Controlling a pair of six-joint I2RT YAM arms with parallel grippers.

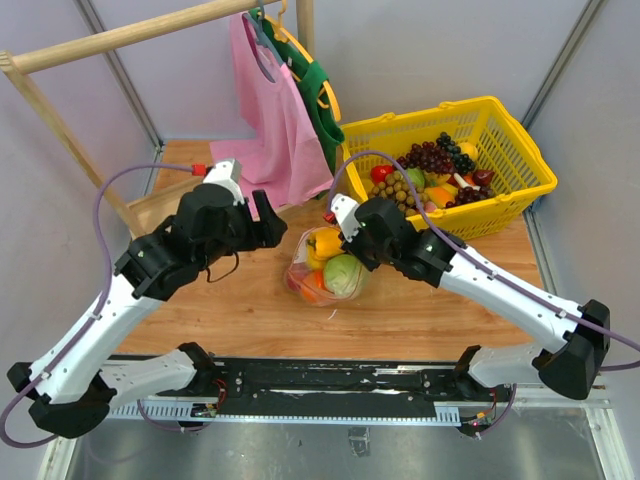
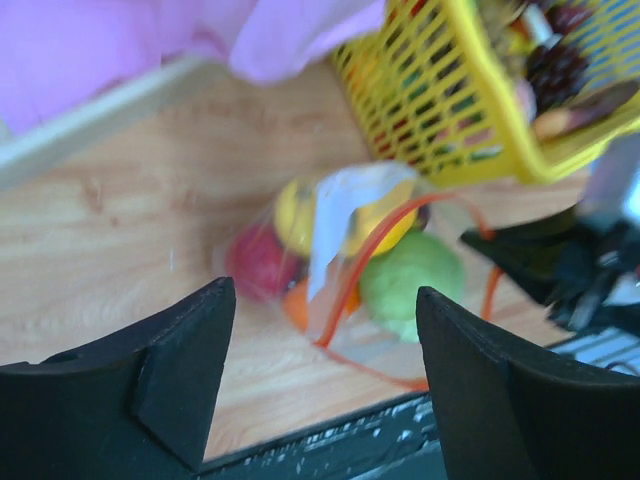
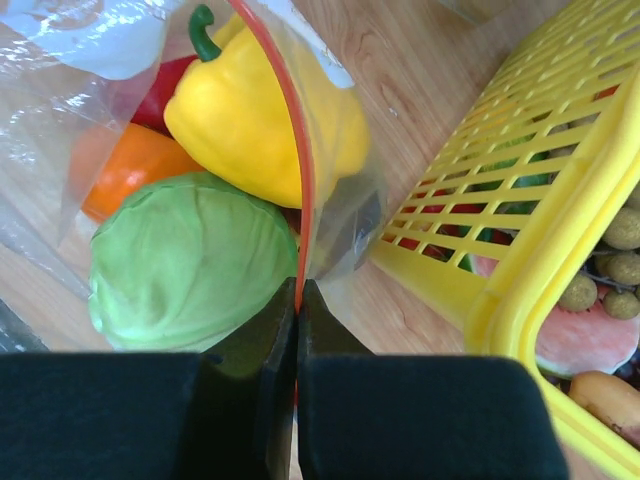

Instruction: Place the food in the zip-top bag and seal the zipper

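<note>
The clear zip top bag point(image 1: 300, 270) stands mid-table with its mouth upward, its red zipper strip point(image 2: 378, 232) parted into a loop. Inside lie a yellow pepper point(image 3: 250, 120), an orange pepper point(image 3: 135, 170), a green cabbage point(image 3: 190, 260) and something red. My right gripper is shut on the bag's red-edged rim at the basket side. My left gripper point(image 1: 270, 220) stands open above and left of the bag; in the left wrist view nothing lies between its fingers, and the bag is apart from them.
A yellow basket point(image 1: 520, 190) of fruit stands at the back right, close behind the bag. Pink cloth point(image 1: 275, 130) and a green garment hang from a wooden rack point(image 1: 130, 35) at the back left. The front of the table point(image 1: 420, 325) is bare.
</note>
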